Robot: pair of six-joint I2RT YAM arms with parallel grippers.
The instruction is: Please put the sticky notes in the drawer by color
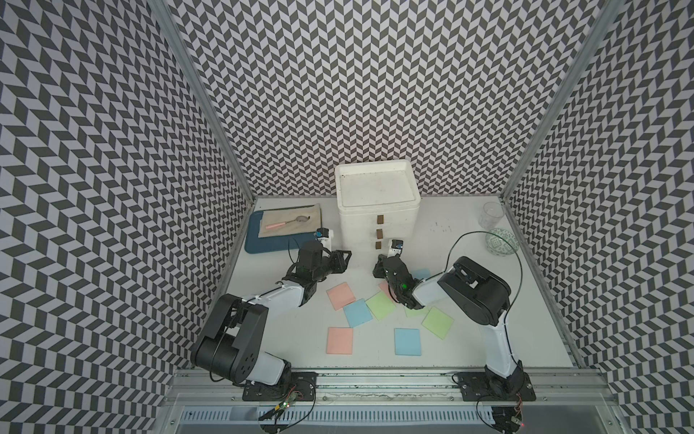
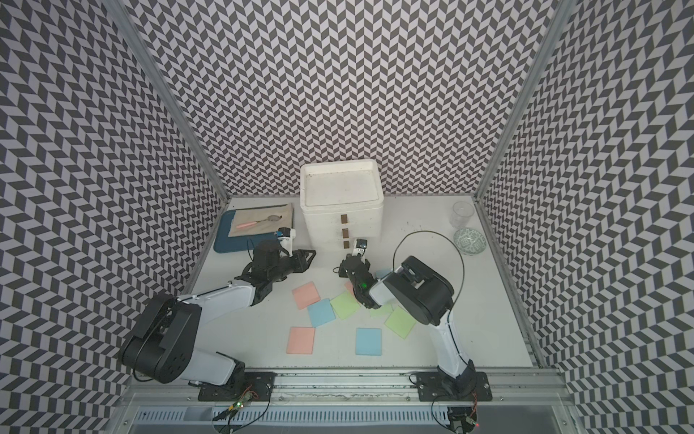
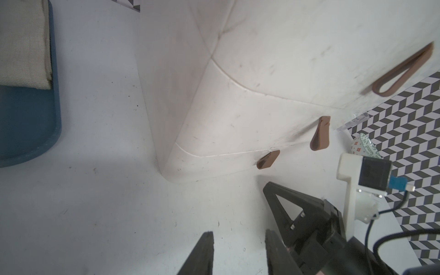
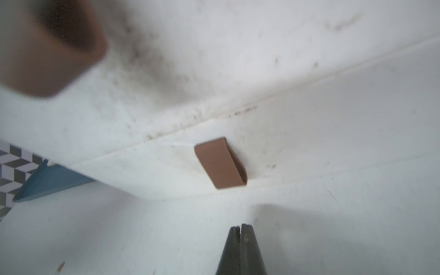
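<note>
The white drawer unit stands at the back with its drawers flush. Its lowest brown tab is in the right wrist view, above and clear of my right gripper, whose fingers are shut with nothing between them. My left gripper is open and empty, off the unit's front left. Pink notes, blue notes, and green notes lie on the table. My right arm partly hides several others.
A blue tray with a cloth and a spoon lies at the back left. A glass and a patterned bowl stand at the back right. Table space right of the unit is otherwise clear.
</note>
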